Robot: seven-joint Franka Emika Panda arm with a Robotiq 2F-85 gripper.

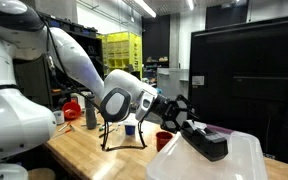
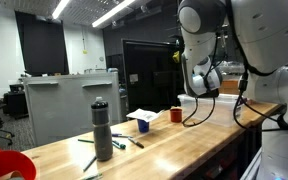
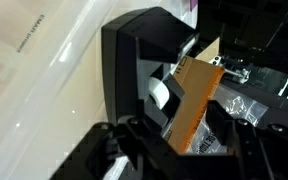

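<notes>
A black box-like container rests tilted on a translucent white bin, with something pale at its top. In the wrist view the black container is open towards the camera, and a white curved piece shows inside it. My gripper is down at the container's left end. Seen from the wrist, the gripper is shut on what appears to be the container's near end; the exact contact is dark and hard to make out. In exterior view 2 the arm mostly hides the container.
A red cup and a blue cup stand on the wooden table. A dark bottle, several tools and a red bowl lie farther along. Cardboard shows beside the bin.
</notes>
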